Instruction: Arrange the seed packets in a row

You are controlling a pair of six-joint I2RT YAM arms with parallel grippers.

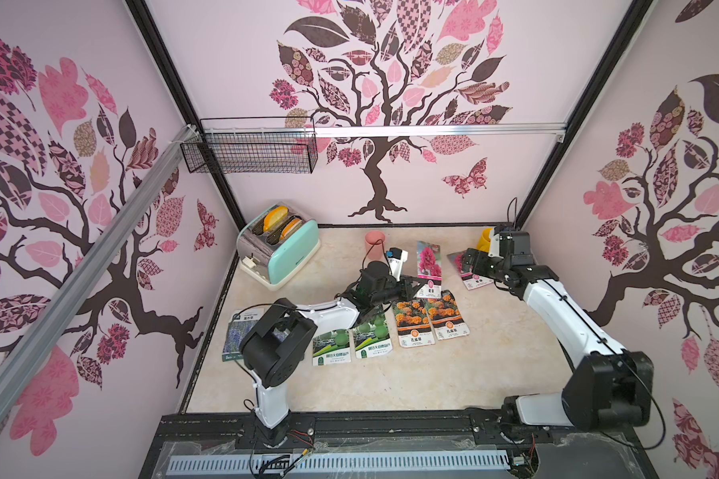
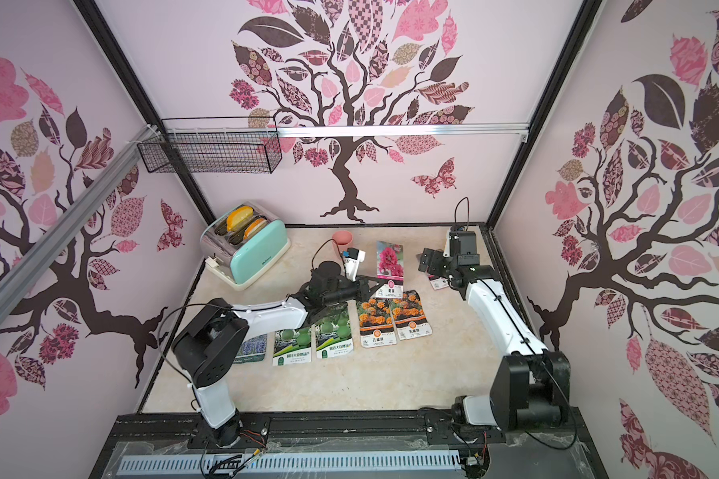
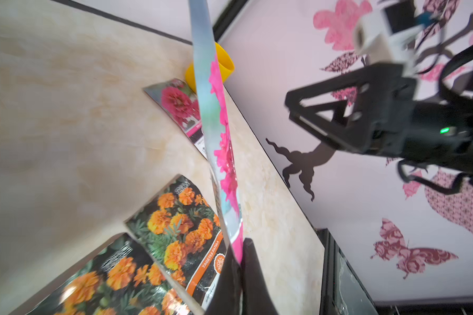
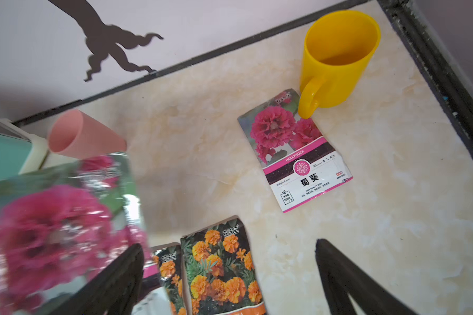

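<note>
My left gripper is shut on the lower edge of a pink hollyhock packet (image 1: 429,267), which stands edge-on in the left wrist view. The packet hangs above the upper ends of two marigold packets (image 1: 414,323). Another hollyhock packet (image 4: 304,162) lies tilted on the table by the yellow mug. Above that area, my right gripper stands open, its fingers (image 4: 346,283) wide apart and empty. Left of the marigolds lie two green vegetable packets (image 1: 373,341), then lavender packets (image 1: 241,333) partly covered by my left arm.
A yellow mug (image 4: 336,57) touches or overlaps the loose hollyhock packet's upper corner. At the back are a pink cup (image 1: 374,239) and a mint toaster-shaped holder (image 1: 283,247). The table right of the marigolds and along the front is clear.
</note>
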